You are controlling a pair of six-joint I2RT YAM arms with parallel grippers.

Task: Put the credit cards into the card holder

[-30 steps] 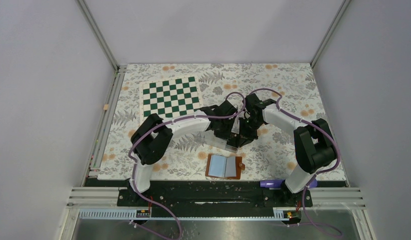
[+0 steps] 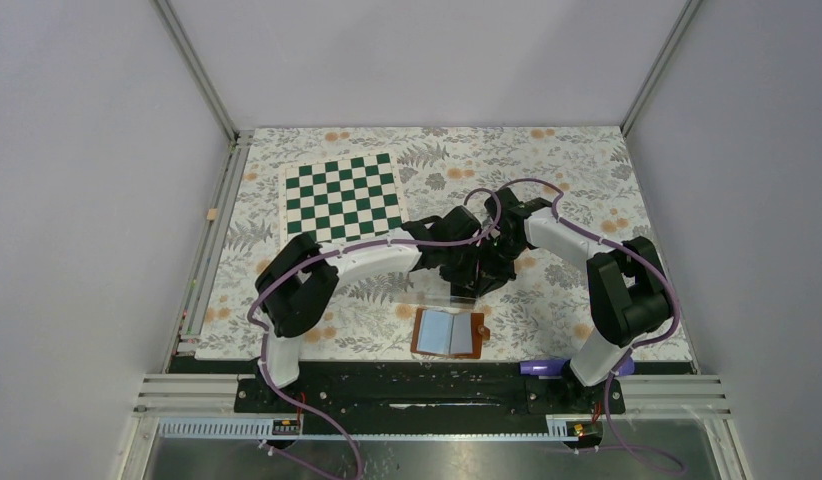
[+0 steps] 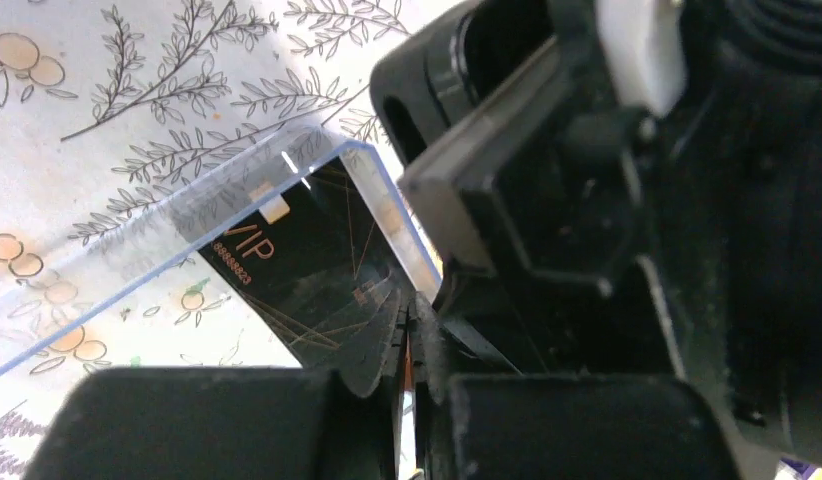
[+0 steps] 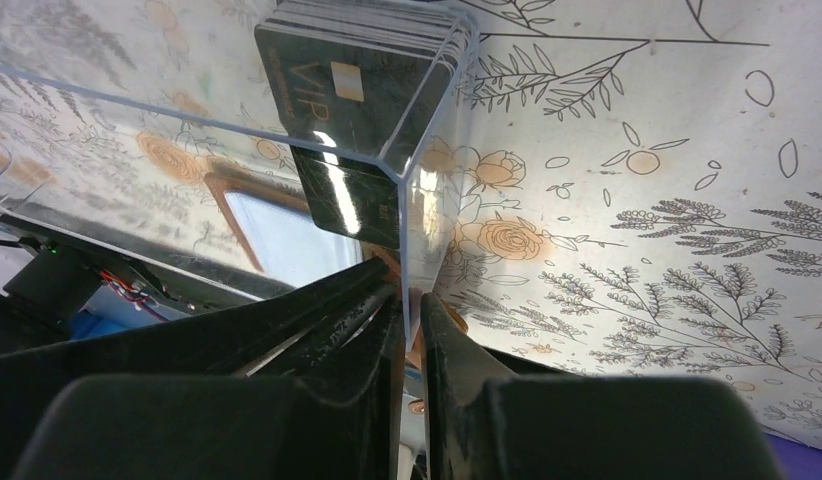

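Black VIP cards (image 3: pixel 277 260) (image 4: pixel 347 90) lie stacked in a clear plastic box (image 3: pixel 167 210) (image 4: pixel 157 110), just above the card holder. The brown holder (image 2: pixel 417 335) (image 4: pixel 227 200) lies open, showing pale sleeves, near the front edge. My right gripper is shut on the box's near corner. My left gripper (image 2: pixel 457 275) is beside it over the cards, its fingers close together at the box's side; whether anything is between them I cannot tell.
A green checkered board (image 2: pixel 342 195) lies at the back left. A purple object (image 2: pixel 540 368) lies at the front right edge. The table's back right and left front are clear.
My left gripper has moved slightly right and toward the front, and the clear box looks less slanted in the top view. The right arm stays about where it was.
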